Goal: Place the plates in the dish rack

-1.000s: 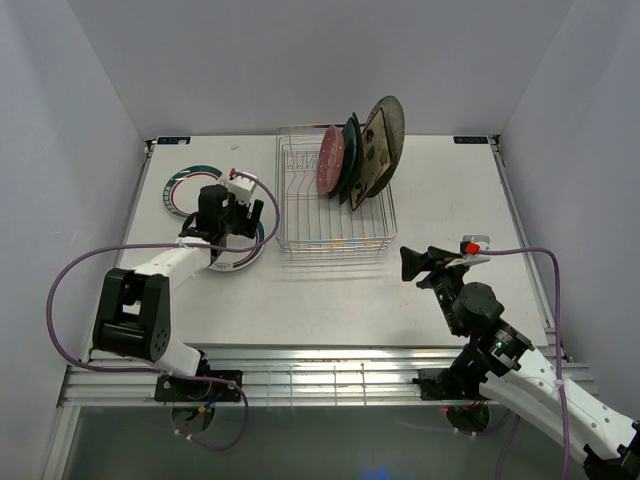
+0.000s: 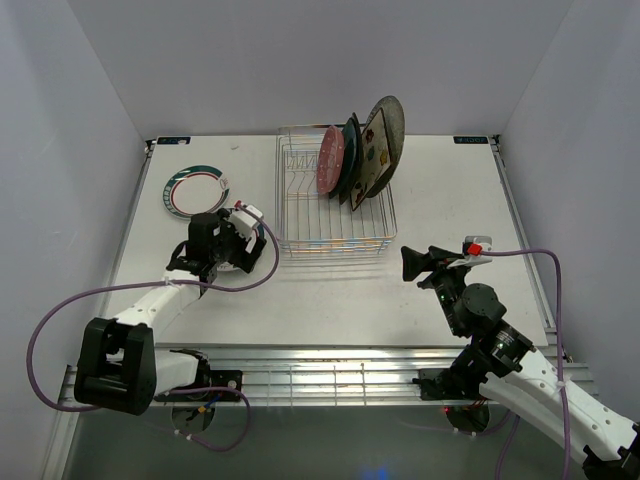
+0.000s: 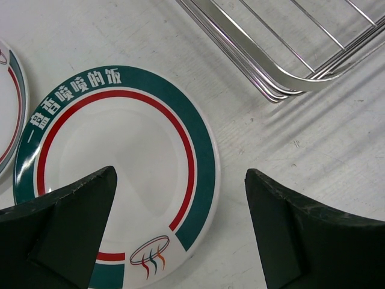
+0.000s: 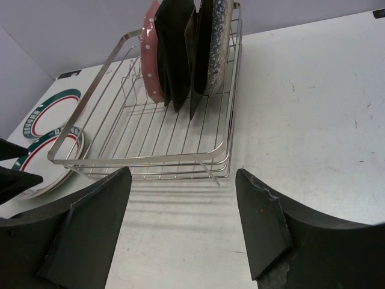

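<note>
A white plate with green and red rim (image 3: 120,156) lies below my left gripper, which is open with nothing between its fingers. A second such plate (image 2: 196,188) lies behind it. The wire dish rack (image 2: 300,225) holds several upright plates, among them a pink one (image 2: 330,160), dark green ones and a grey one (image 2: 390,130). My right gripper (image 2: 430,258) stands right of the rack's front, fingers apart and empty (image 4: 183,223).
The white table (image 2: 450,190) is clear right of the rack and along the front. Grey walls enclose the sides and back, and a metal rail runs along the front edge.
My left arm has moved toward the front and left, over the nearer plate. The right arm shows hardly any movement.
</note>
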